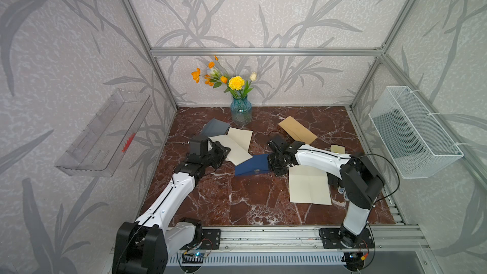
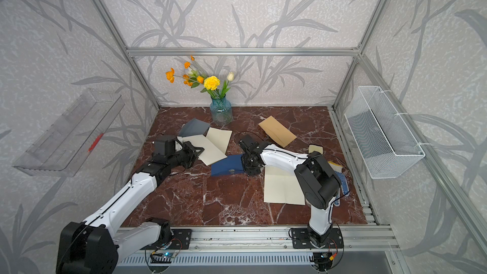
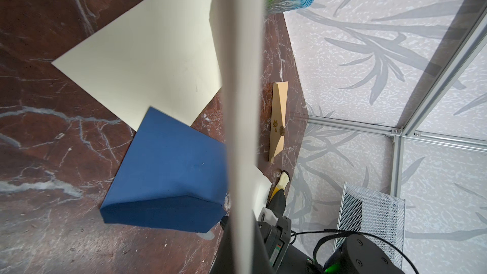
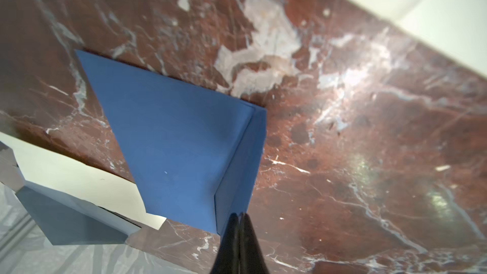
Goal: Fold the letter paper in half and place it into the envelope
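In the left wrist view a cream letter paper (image 3: 243,96) stands edge-on as a blurred band, with my left gripper shut on it. From above, this held paper (image 1: 230,151) slants toward the blue envelope (image 1: 252,165). The blue envelope (image 3: 164,162) lies on the table, its darker flap (image 4: 238,172) along one side. My right gripper is shut, tips at the flap's end of the envelope; whether they pinch it I cannot tell. A second cream sheet (image 3: 152,50) lies flat, meeting the envelope's corner in the left wrist view.
A creased cream sheet (image 1: 310,187) lies under the right arm. A tan envelope (image 1: 298,131) and a dark grey envelope (image 1: 215,126) rest toward the back, near the vase (image 1: 241,110) of flowers. The front middle of the table is bare.
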